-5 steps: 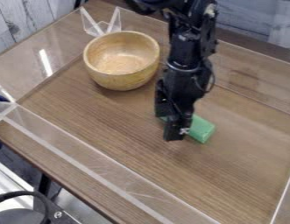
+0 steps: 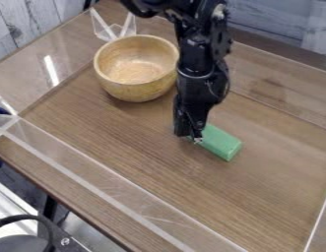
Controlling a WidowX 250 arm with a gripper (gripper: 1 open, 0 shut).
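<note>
My black gripper (image 2: 190,133) is low over the table, right at the left end of a green block (image 2: 220,145), which lies on the wooden surface. The fingertips are small and dark and overlap the block's near end in this view; it appears shut, with nothing clearly between its fingers. Part of the block's left end is hidden behind it.
A tan bowl (image 2: 128,69) sits to the upper left of the arm, with a clear angular object (image 2: 115,25) behind it. The wooden table (image 2: 126,167) is bare in front and to the right. A white wall stands at the back.
Over the last second my gripper has shifted slightly left and narrowed in outline, exposing more around the green block's left end. The block looks nearly in the same place.
</note>
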